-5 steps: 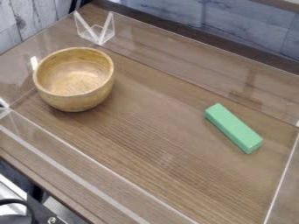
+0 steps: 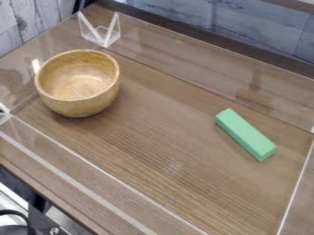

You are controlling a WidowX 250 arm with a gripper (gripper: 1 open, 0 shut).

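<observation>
A tan wooden bowl [image 2: 79,96] rests on the left part of the wooden table [image 2: 153,156], empty inside. A green rectangular block [image 2: 244,134] lies flat on the right side, angled from upper left to lower right. No gripper can be clearly made out; a dark shape at the bottom left corner is too cut off to tell what it is.
A small white wire-like shape [image 2: 101,30] is at the back left of the table. Walls line the back and left edges. The middle of the table between bowl and block is clear.
</observation>
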